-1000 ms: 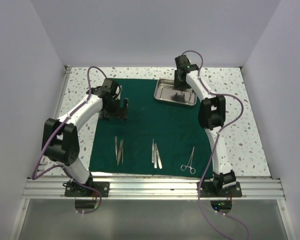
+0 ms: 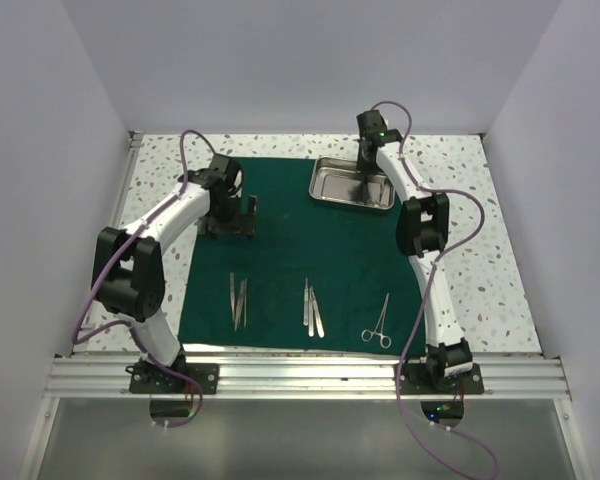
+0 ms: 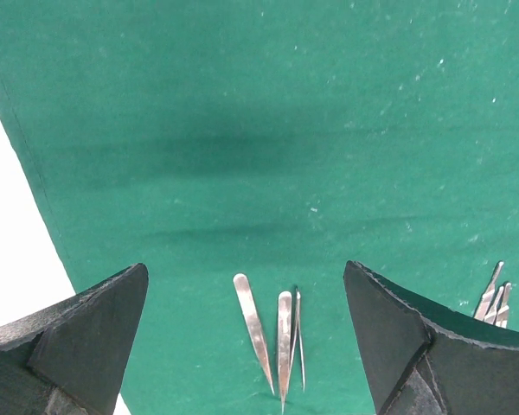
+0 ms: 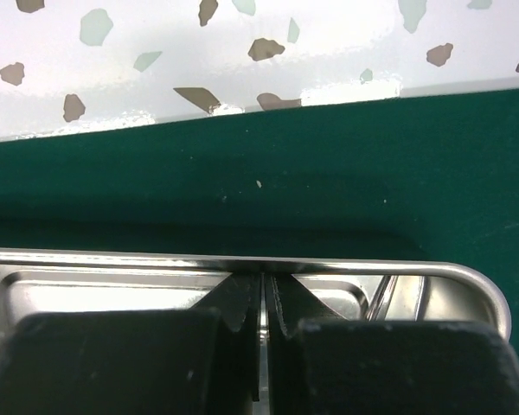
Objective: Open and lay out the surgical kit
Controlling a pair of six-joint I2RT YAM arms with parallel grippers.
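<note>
The metal tray (image 2: 328, 197) lies at the back right of the green cloth. My right gripper (image 2: 364, 188) is over it; in the right wrist view its shut fingers (image 4: 242, 298) reach past the tray's rim, with nothing showing between them. A shiny metal instrument (image 4: 381, 298) lies in the tray's corner, partly hidden by the fingers. Over the cloth's left side my left gripper stands open and empty. Laid out near the front are tweezers-like instruments (image 2: 244, 303) at left, slim handled tools (image 2: 311, 312) in the middle and ring-handled scissors or a clamp (image 2: 379, 325) at right.
The green cloth (image 2: 310, 245) is bare across its middle. Speckled table (image 2: 470, 250) shows on both sides and behind. Metal rails (image 2: 310, 373) run along the front edge, and pale walls enclose the sides and back.
The left arm has moved a little; the laid-out instruments stay put.
</note>
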